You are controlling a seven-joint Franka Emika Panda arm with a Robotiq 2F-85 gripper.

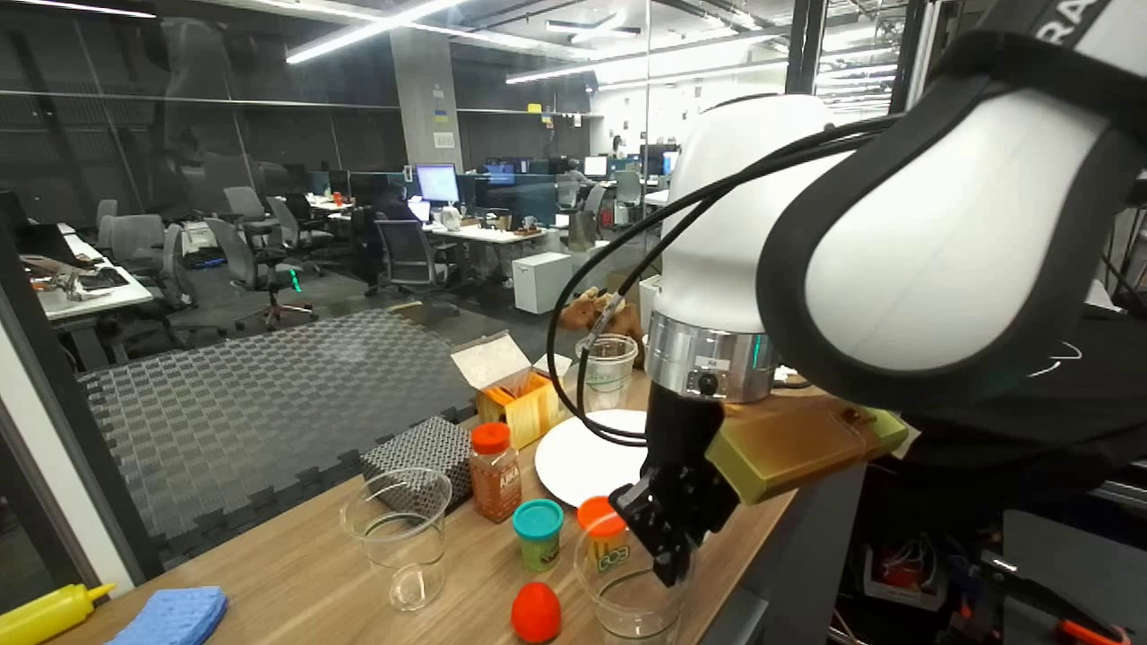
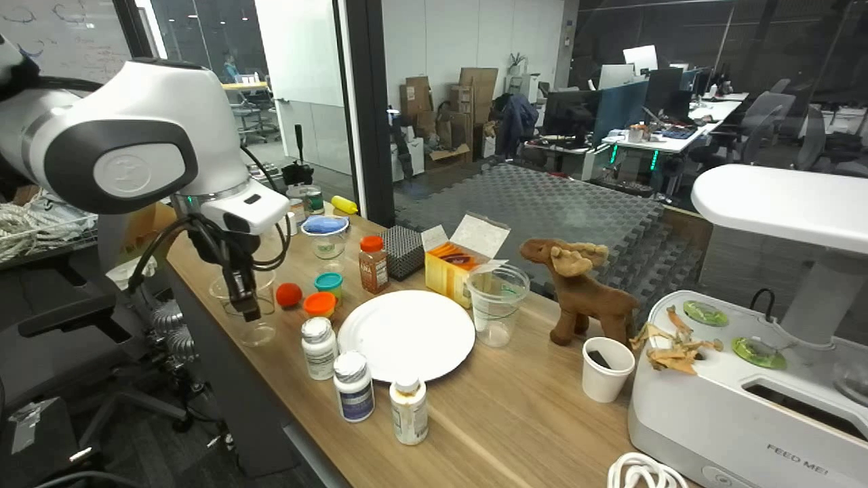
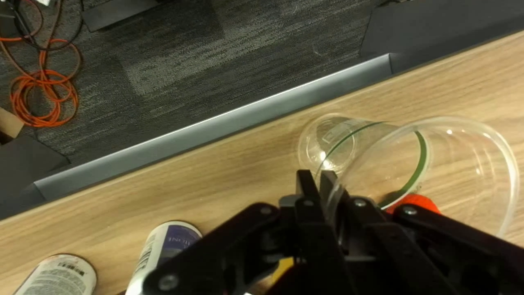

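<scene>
A clear plastic cup with a green band stands near the table edge. My gripper is shut on its wall near the rim, one finger on each side. The same cup appears at the bottom of exterior view 1, below my gripper. In exterior view 2 the gripper points down at the cup. Whether the cup's base touches the table is hard to tell. Beside it lies a red ball.
Two Play-Doh tubs, teal-lidded and orange-lidded, stand close by. Several white bottles line the front edge. A white plate, a second clear cup and a shaker bottle occupy the middle.
</scene>
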